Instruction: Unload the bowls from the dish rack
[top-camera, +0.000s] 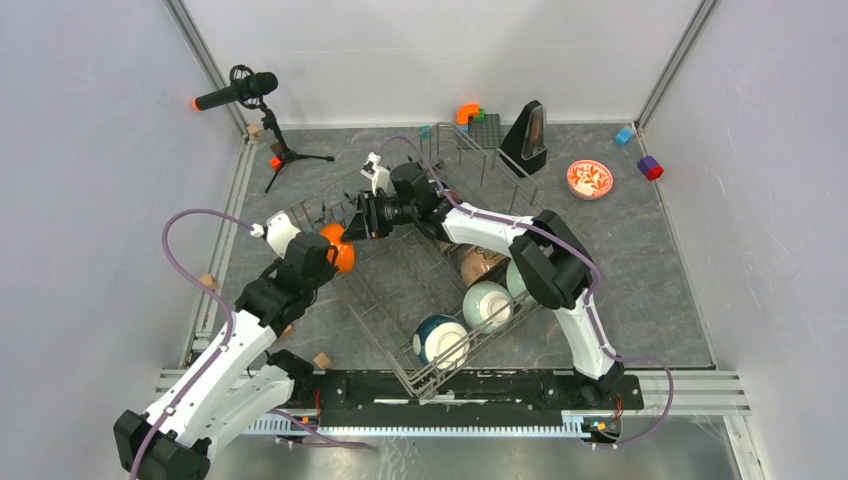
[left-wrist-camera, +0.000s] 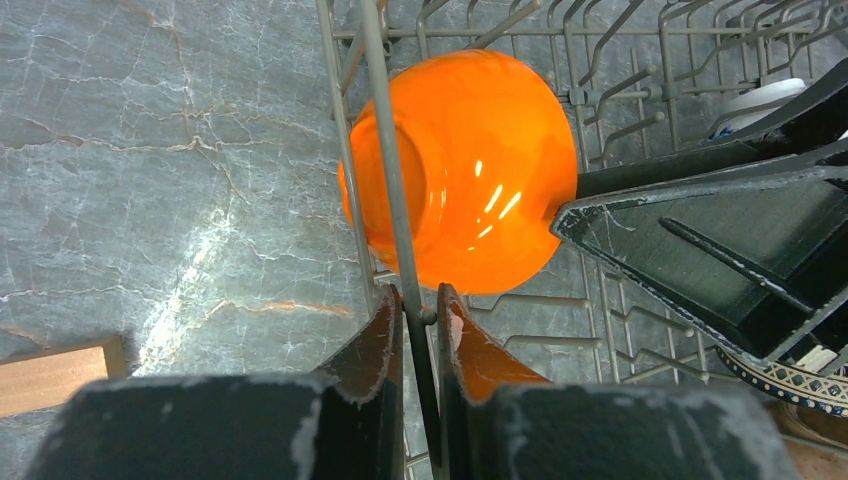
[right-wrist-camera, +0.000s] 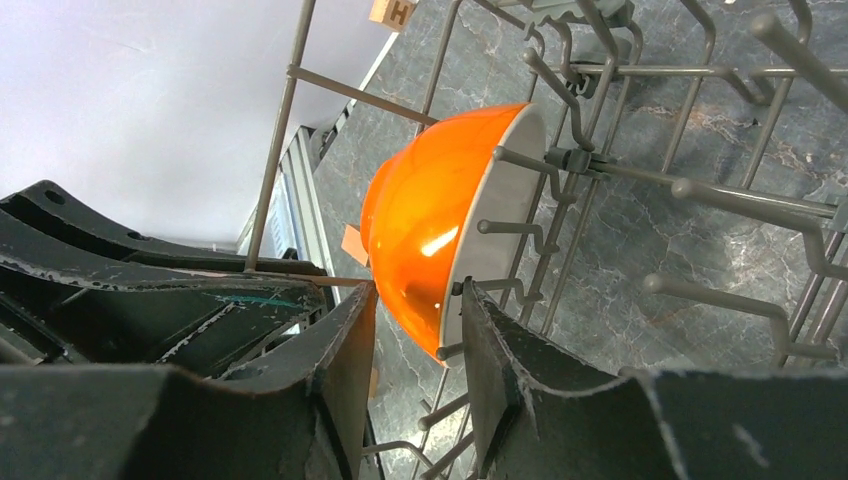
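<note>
An orange bowl with a white inside stands on its side against the left wall of the dish rack. My right gripper is part open at the bowl's rim, one finger by the orange outside and the other towards the white inside; whether they touch it I cannot tell. In the left wrist view, my left gripper is shut on the rack's upper side wire. A dark blue bowl, a pale green bowl and a brown bowl lean in the rack.
Rack tines rise around the orange bowl. A red-patterned bowl stands on the counter at right, with clear counter in front of it. A metronome stands behind the rack, a microphone stand at back left.
</note>
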